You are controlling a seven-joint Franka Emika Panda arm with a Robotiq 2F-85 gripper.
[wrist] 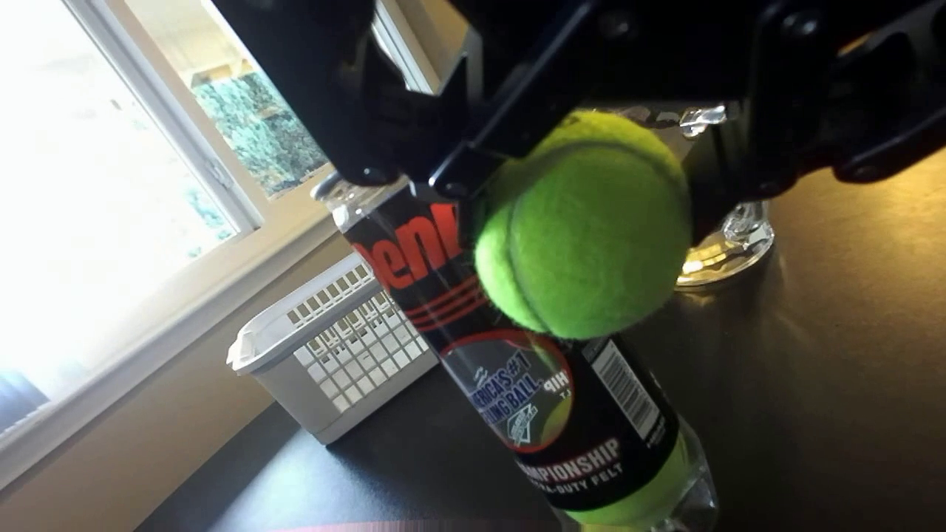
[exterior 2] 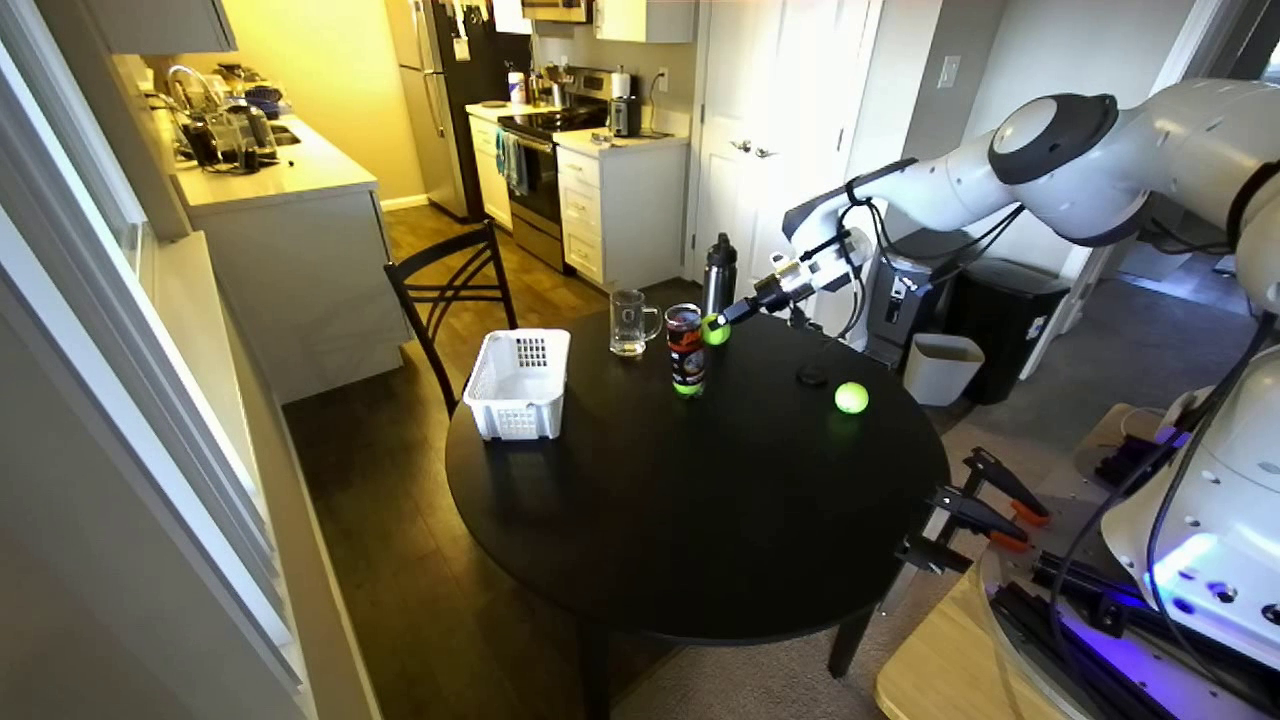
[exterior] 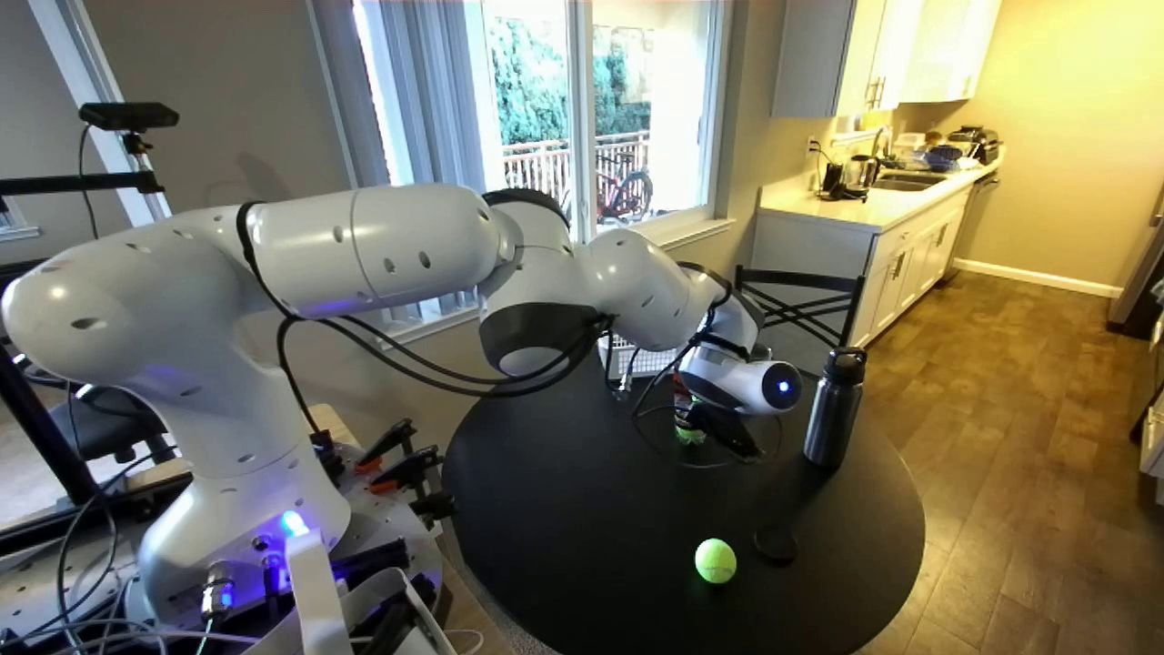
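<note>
In the wrist view my gripper is shut on a green tennis ball [wrist: 594, 239], one finger at each side of it. Behind the ball a clear Penn tennis-ball can [wrist: 532, 390] appears tilted in that view, with a ball low inside it. From exterior view 2 the can [exterior 2: 685, 348] stands upright on the round black table [exterior 2: 672, 528], and the held ball [exterior 2: 716, 330] is beside its upper part. A second tennis ball [exterior 2: 851, 397] lies on the table, away from my gripper [exterior 2: 727, 322].
A white basket [exterior 2: 519, 384] stands to the left of the can, and a glass mug [exterior 2: 627, 324] is close behind it. The dark bottle [exterior: 835, 409] rises near the table's far edge. A black round lid [exterior: 776, 545] lies near the loose ball. The table's near half is clear.
</note>
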